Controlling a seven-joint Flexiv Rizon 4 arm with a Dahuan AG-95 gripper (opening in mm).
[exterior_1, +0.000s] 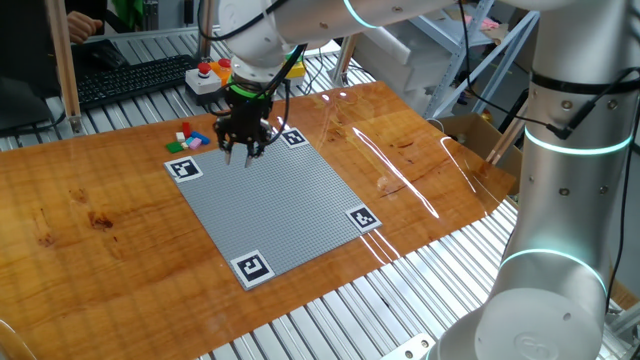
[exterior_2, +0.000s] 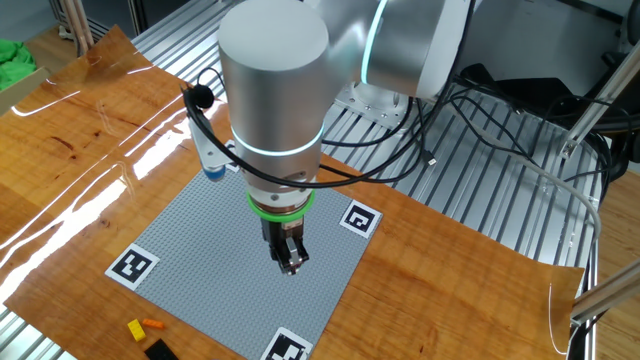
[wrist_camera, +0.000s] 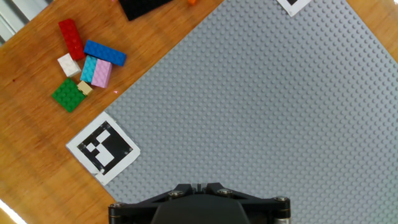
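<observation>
My gripper (exterior_1: 238, 161) hangs over the far part of the grey baseplate (exterior_1: 270, 205), its fingers spread apart with nothing visible between them. Seen from the other side, the gripper (exterior_2: 290, 270) is above the plate, and its finger gap is hard to make out. Beyond the plate's corner marker lies a loose group of bricks: red (wrist_camera: 71, 38), blue (wrist_camera: 105, 53), white (wrist_camera: 69, 65), turquoise (wrist_camera: 89, 68), pink (wrist_camera: 101, 73), green (wrist_camera: 68, 94) and a small tan one (wrist_camera: 84, 88). No brick shows on the visible plate.
Black-and-white markers (exterior_1: 252, 267) sit at the plate's corners. A yellow brick (exterior_2: 136, 329), an orange brick (exterior_2: 153, 323) and a black piece (exterior_2: 160, 350) lie off the plate. Wooden table (exterior_1: 90, 240) to the left is clear; a keyboard (exterior_1: 135, 80) stands behind.
</observation>
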